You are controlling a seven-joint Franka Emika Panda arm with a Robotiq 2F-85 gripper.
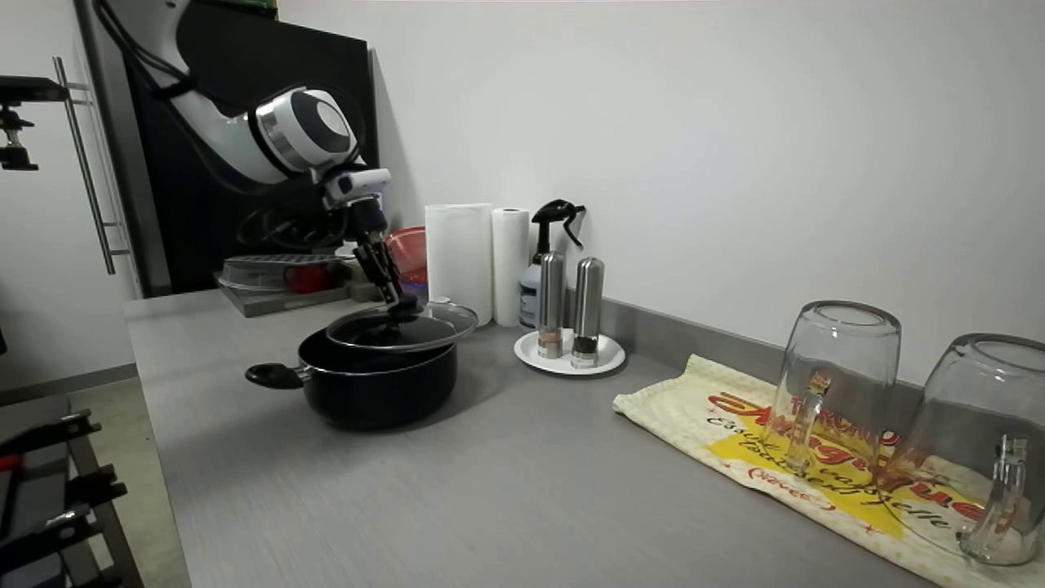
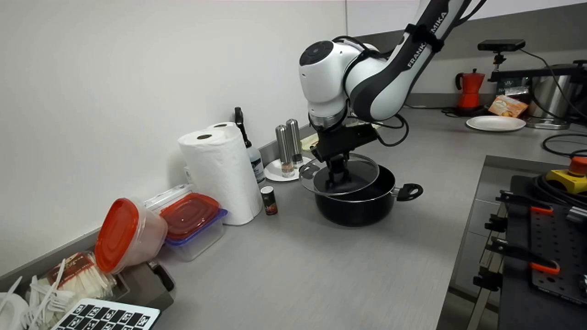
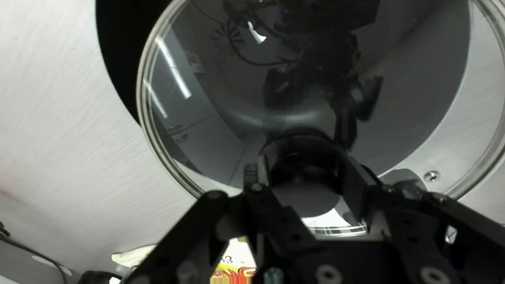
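Note:
A glass lid (image 1: pixel 441 323) with a dark knob hangs tilted over the black pot (image 1: pixel 382 392), shifted toward the wall side so part of the pot's mouth stays uncovered. My gripper (image 1: pixel 399 302) is shut on the lid's knob (image 3: pixel 303 180), which sits between the fingers in the wrist view. From the other side, the lid (image 2: pixel 330 187) overhangs the edge of the pot (image 2: pixel 355 213) on the grinder side. Whether the lid touches the pot's rim, I cannot tell.
Paper towel rolls (image 2: pixel 223 176), a spray bottle (image 1: pixel 530 294) and a small spice jar (image 2: pixel 269 200) stand close by the wall. The two grinders rest on a white plate (image 1: pixel 609 354). Glass mugs (image 1: pixel 833 382) stand on a cloth (image 1: pixel 676 402). The front counter is clear.

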